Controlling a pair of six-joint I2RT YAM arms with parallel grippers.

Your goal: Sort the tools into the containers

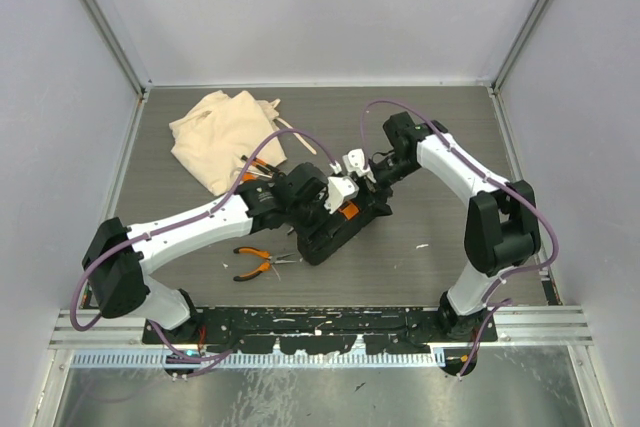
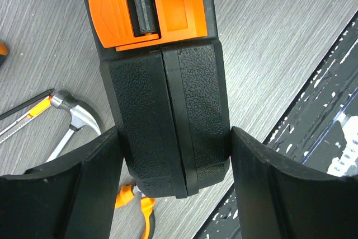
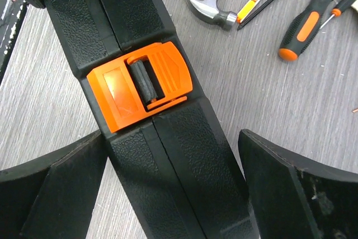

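A black tool case (image 1: 330, 242) with orange latch (image 2: 173, 4) is held up diagonally above the table's centre. My left gripper has its fingers on either side of the case's near end, touching it. My right gripper straddles the other end, fingers open around it. Pliers (image 1: 262, 259) with orange handles lie left of the case. A hammer (image 3: 215, 9), a utility knife (image 3: 251, 1) and screwdrivers (image 3: 306, 23) lie beside it, partly hidden by my left arm in the top view.
A beige cloth bag (image 1: 215, 132) lies at the back left, with a light stick (image 1: 298, 135) by it. The back centre and front right of the table are mostly clear.
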